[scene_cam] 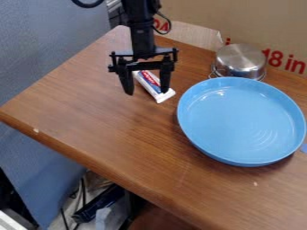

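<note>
My black gripper (145, 81) hangs from the top of the view over a white toothpaste tube (157, 88) with red and blue print, which lies slanted on the wooden table. The fingers are apart, with part of the tube seen between them, and partly cover it. Whether they are above it or touching it I cannot tell.
A large blue plate (240, 122) fills the right of the table. A steel pot (239, 61) stands behind it, near cardboard (272, 27). The left and front of the table are clear.
</note>
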